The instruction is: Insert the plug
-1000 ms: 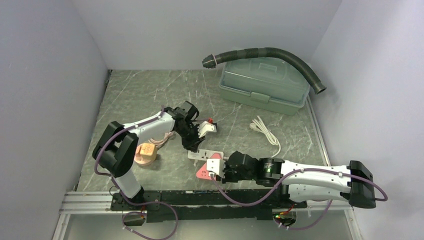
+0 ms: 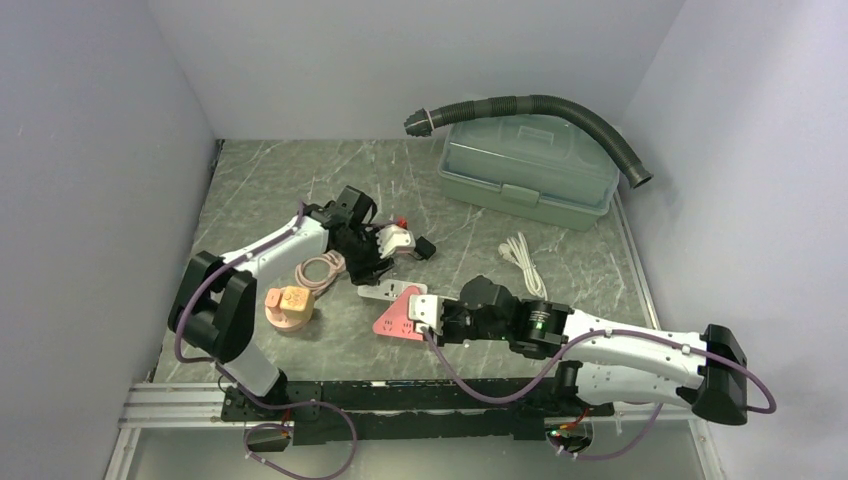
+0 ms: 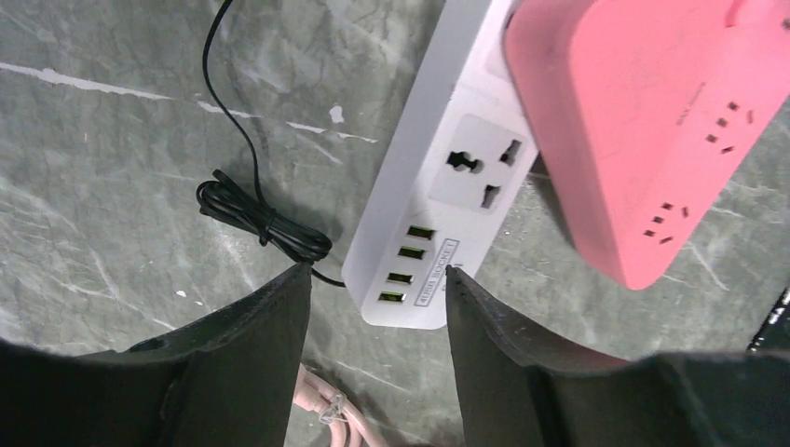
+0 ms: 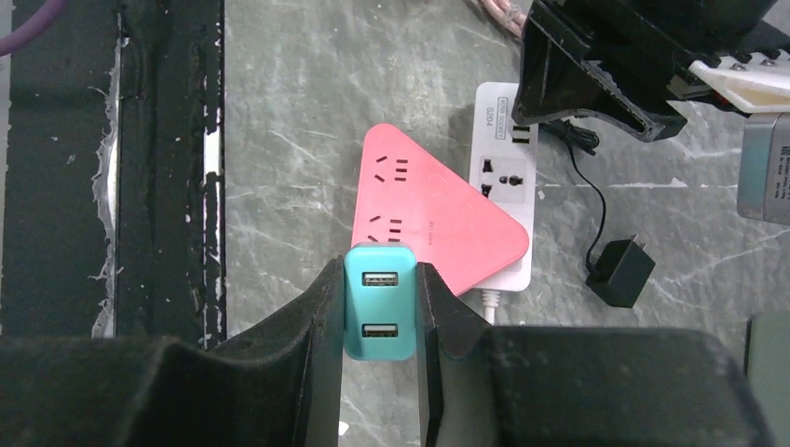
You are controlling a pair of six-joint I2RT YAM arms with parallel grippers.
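A pink triangular adapter with socket slots overlaps the white power strip. A teal charger, which carries two USB ports, is squeezed between the fingers of my right gripper. In the left wrist view the pink adapter covers the strip's far sockets; one socket and a row of USB ports on the strip show. Whether any prongs sit in the strip is hidden. Over the strip's USB end, my left gripper stands open, its fingers apart and nothing held.
Beside the strip are a black charger and a coiled black cable. A pink cable and a pink-and-yellow block lie left. White cord and a green toolbox occupy the right and back.
Strip and adapter shifted up and left early on. Since then the adapter, with my right gripper, has moved slightly up and left in the top view, along with the strip. My left gripper moved left.
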